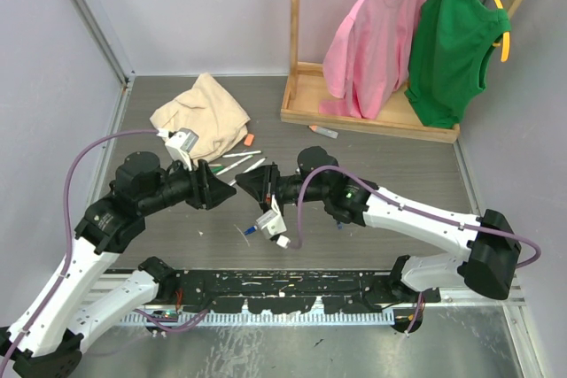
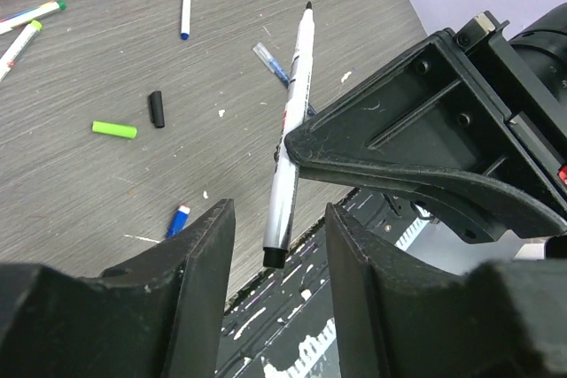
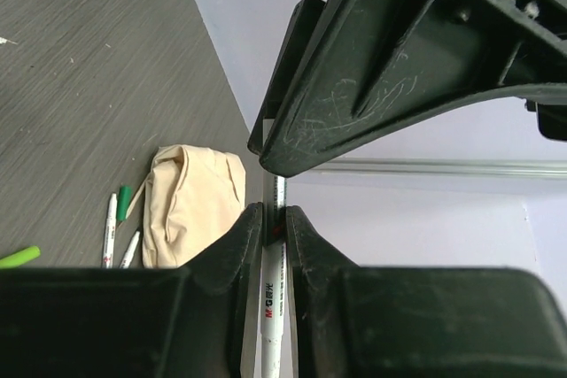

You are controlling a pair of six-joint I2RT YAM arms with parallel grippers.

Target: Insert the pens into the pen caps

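Note:
My right gripper is shut on the middle of a white pen (image 3: 272, 307). In the left wrist view this pen (image 2: 284, 185) stands tilted, its bare dark tip pointing up and its black end down. That black end lies between the spread fingers of my left gripper, with a gap on both sides. From above, the two grippers nearly meet over the table. Below them lie a lime green cap (image 2: 114, 130), a black cap (image 2: 157, 109) and a blue cap (image 2: 178, 219), loose on the wood.
A white pen (image 2: 186, 9) with a blue end and a blue-and-clear pen (image 2: 270, 59) lie apart. More pens lie near a beige cloth (image 1: 202, 117). A wooden rack (image 1: 372, 126) with hanging clothes stands at the back right.

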